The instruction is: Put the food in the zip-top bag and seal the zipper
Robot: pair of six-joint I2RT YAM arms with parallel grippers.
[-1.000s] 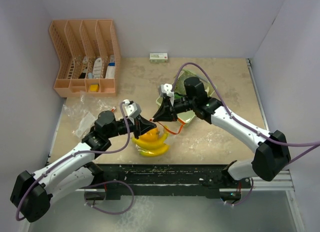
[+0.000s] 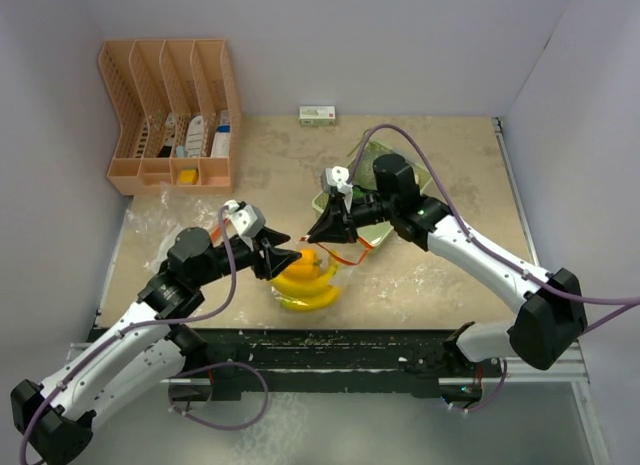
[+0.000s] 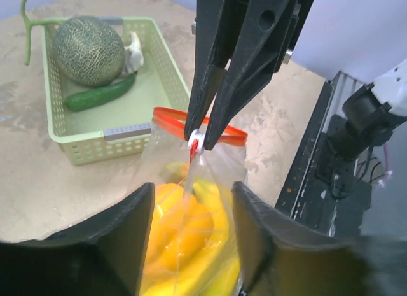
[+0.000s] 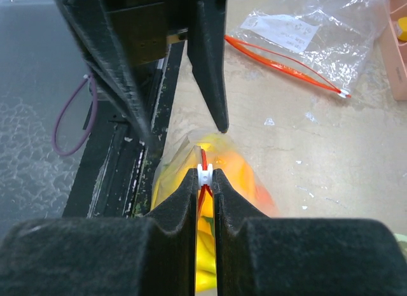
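A clear zip bag (image 3: 219, 159) with an orange-red zipper strip (image 3: 166, 121) holds yellow bananas (image 2: 312, 301) and an orange fruit or vegetable (image 3: 166, 204). My right gripper is shut on the small white slider of that zipper, with the strip hanging on either side in the left wrist view. Just to the left of the bag, my left gripper (image 2: 287, 257) stands open, its blurred fingers (image 3: 130, 226) apart. Seen from the left wrist, the bag's front lies beyond those fingers, with nothing visibly pinched between them.
A pale green basket (image 3: 114, 146) behind the bag contains a melon (image 3: 89, 51) and a cucumber (image 3: 100, 95). Another zip bag lies flat at the left. An orange rack (image 2: 170, 115) stands at the back left. The table's right front is clear.
My left gripper has opened and drawn back left from the zipper, its fingers wider than before. The right gripper stays almost where it was, at the slider.
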